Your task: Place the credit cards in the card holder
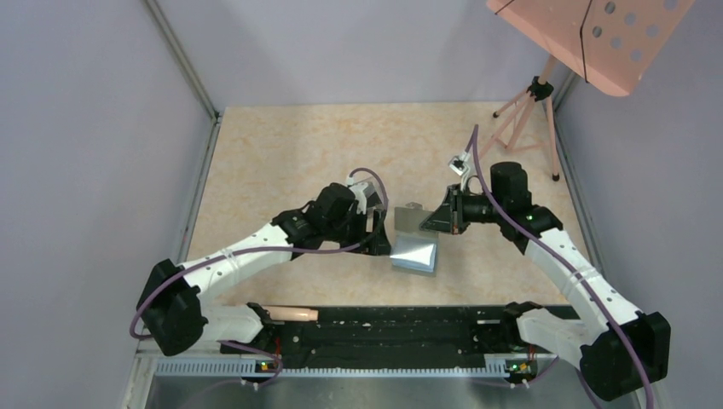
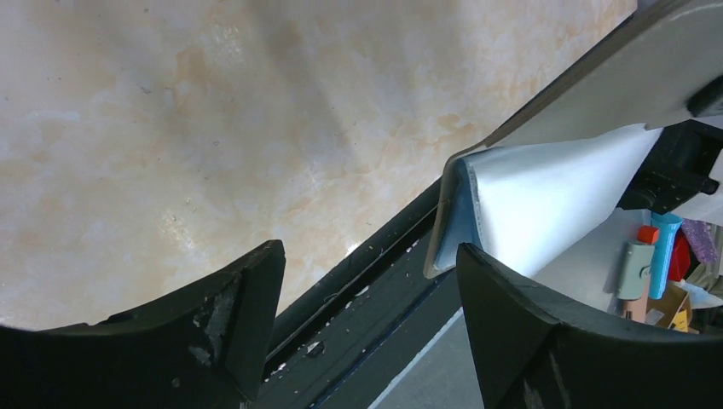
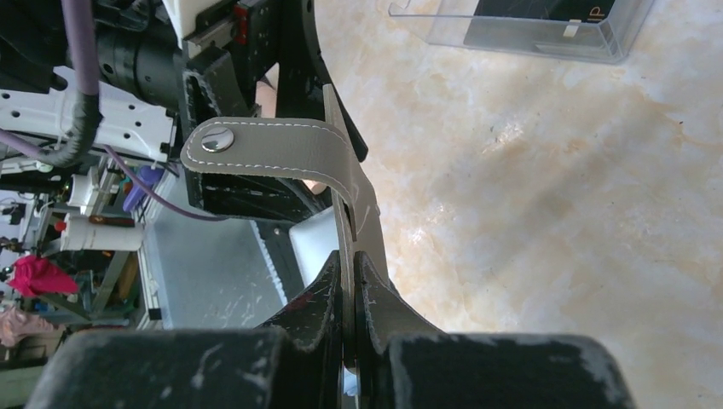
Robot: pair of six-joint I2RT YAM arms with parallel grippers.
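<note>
The grey leather card holder (image 1: 413, 221) is held upright by my right gripper (image 1: 445, 220), which is shut on its edge; in the right wrist view its snap strap (image 3: 264, 145) sticks out above the fingers. Its lower pocket, with a white and pale blue insert (image 2: 554, 187), faces my left gripper (image 1: 377, 240). In the left wrist view that gripper is open, its right finger just at the insert's lower corner. A clear tray with a dark card (image 3: 537, 21) lies on the table, mostly hidden under the left arm from above.
The pale table is mostly clear at the back and both sides. A pink tripod (image 1: 529, 111) stands at the back right corner. The dark front edge of the table (image 1: 384, 332) lies close below the holder.
</note>
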